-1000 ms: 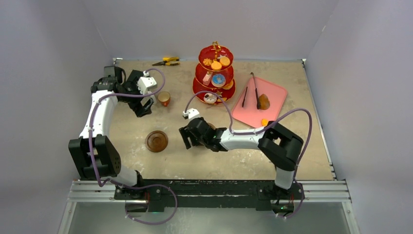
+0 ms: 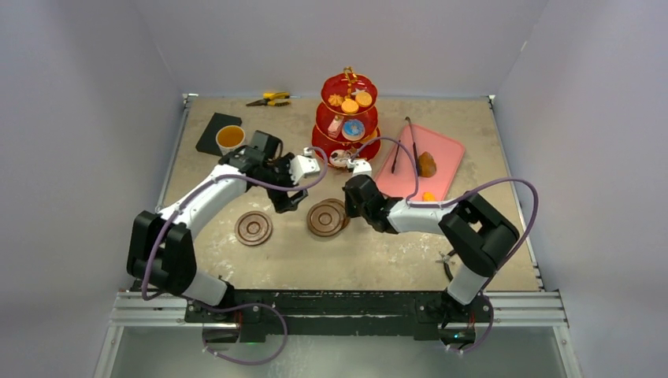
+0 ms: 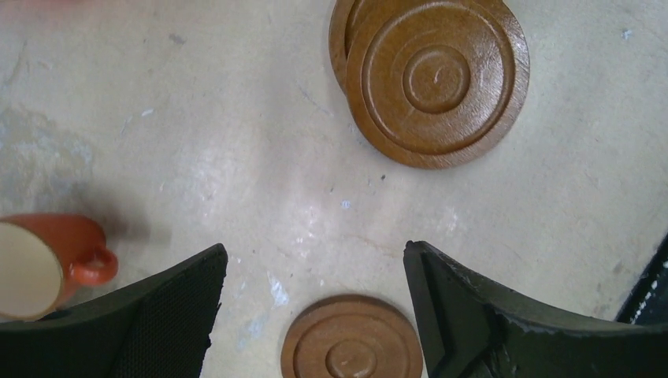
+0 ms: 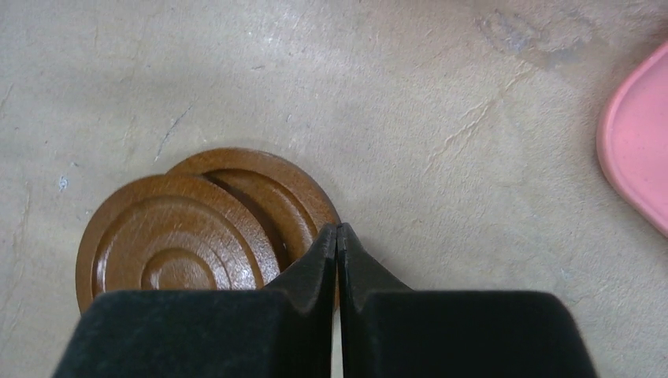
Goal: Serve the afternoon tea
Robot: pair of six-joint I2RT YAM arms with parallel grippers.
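Two brown wooden coasters (image 2: 324, 220) overlap at the table's middle, the upper one shifted left over the lower one. A single coaster (image 2: 253, 228) lies flat to their left. My right gripper is shut with nothing between its fingers; its tips show over the right edge of the lower coaster, which stays outside them. The left gripper stands open and empty above the table, the single coaster showing between its fingers in the left wrist view. An orange cup (image 3: 59, 264) lies at that view's left edge; from the top the left arm hides it.
A red tiered stand (image 2: 346, 118) with pastries rises at the back. On the right is a pink tray (image 2: 449, 153) with tongs and a pastry. A white mug (image 2: 230, 139) and pliers (image 2: 272, 99) sit behind the left arm. The table's front middle is clear.
My right gripper has moved from over the overlapping coasters to their right side and has shut. Its fingers missed the lower coaster's right edge as they closed. The left gripper, open throughout, has swung right toward the middle. All three coasters stay on the table.
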